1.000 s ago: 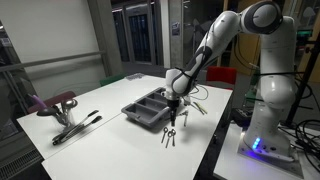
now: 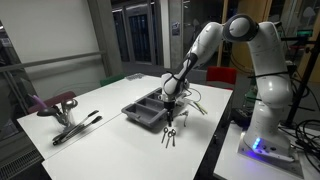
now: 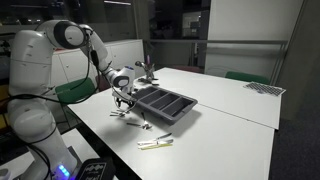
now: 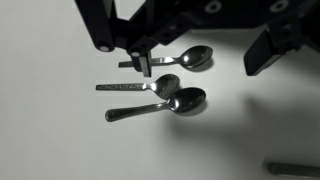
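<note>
In the wrist view, three metal spoons lie on the white table: an upper spoon (image 4: 198,57), a middle spoon (image 4: 165,86) and a lower spoon (image 4: 187,100), the last two touching or overlapping near their bowls. Above them my gripper stands open, its fingers far apart and nothing held between them. The left finger (image 4: 142,62) covers part of the upper spoon's handle. From the first exterior side, the gripper hangs low over the table beside the grey compartment tray (image 2: 143,116), with spoons (image 2: 172,134) a little nearer the camera.
More utensils (image 3: 156,145) lie beside the tray (image 3: 178,122) in the second exterior view. A handle end (image 4: 292,169) shows at the wrist view's lower right. A holder with utensils (image 2: 66,120) stands at the far left. The table's front left is clear.
My arm has shifted slightly left in exterior view 1 over the last second. The tray and the spoons lie where they were.
</note>
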